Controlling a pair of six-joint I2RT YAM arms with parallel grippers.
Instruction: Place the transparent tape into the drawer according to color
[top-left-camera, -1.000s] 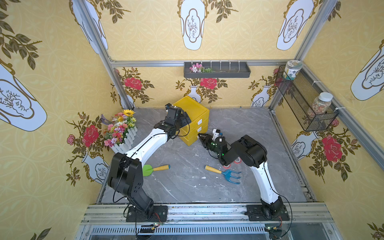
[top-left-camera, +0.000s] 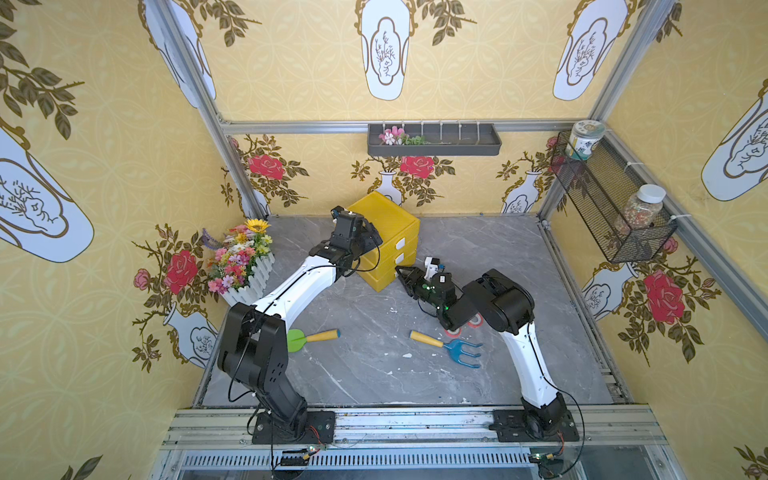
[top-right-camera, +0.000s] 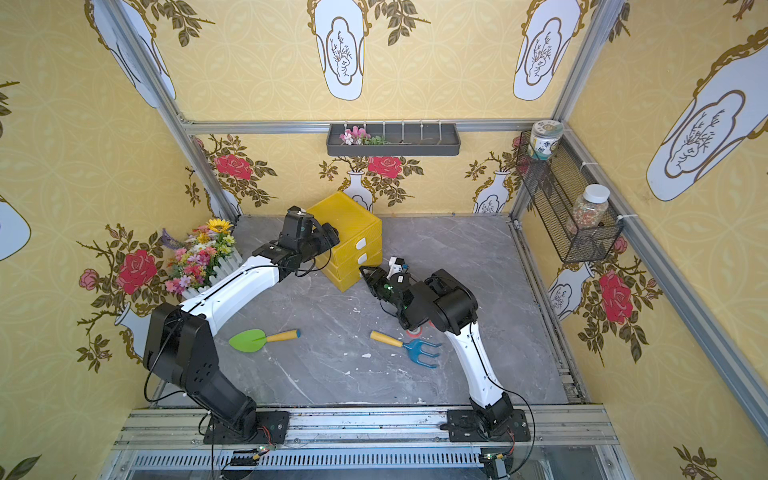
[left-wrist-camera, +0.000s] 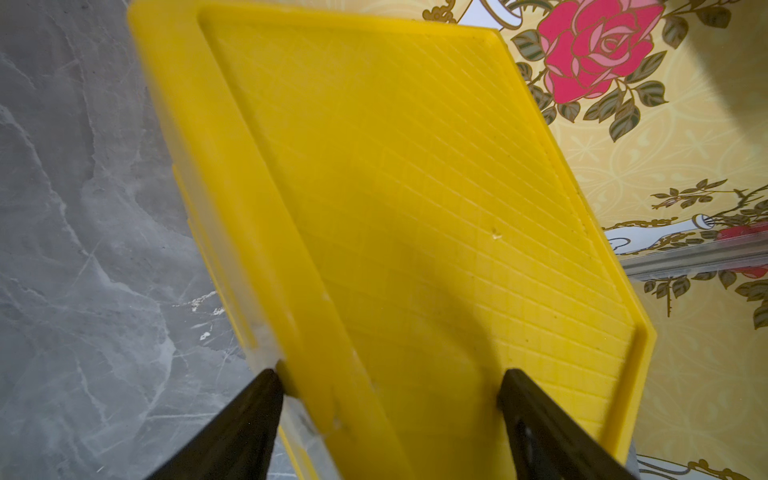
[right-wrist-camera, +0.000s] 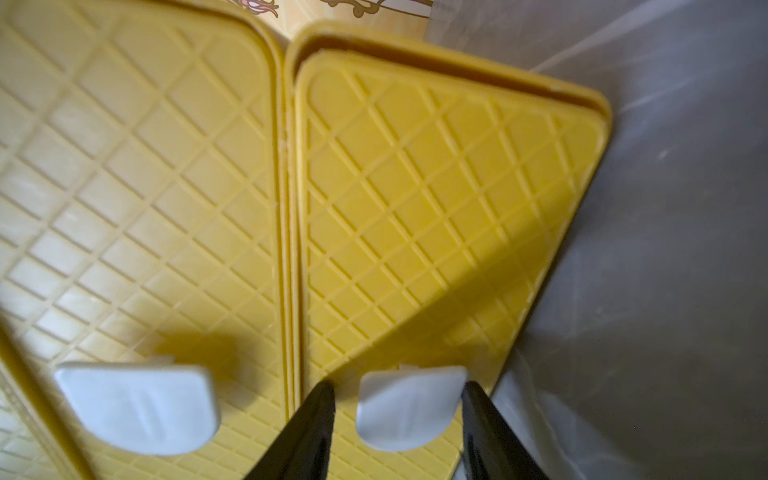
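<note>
A yellow drawer cabinet (top-left-camera: 384, 224) with white handles stands at the back of the table. My left gripper is over its top, open, one finger at either side near the raised edge. My right gripper is at the front of a drawer, its fingers apart on both sides of a white handle (right-wrist-camera: 408, 408); whether they touch it is unclear. Red tape rolls (top-left-camera: 472, 321) lie on the table, partly hidden under the right arm.
A green trowel (top-left-camera: 297, 340) and a blue fork (top-left-camera: 462, 352) lie at the front. A flower box (top-left-camera: 244, 272) is at the left, a wire shelf (top-left-camera: 608, 200) on the right wall.
The left arm has moved slightly.
</note>
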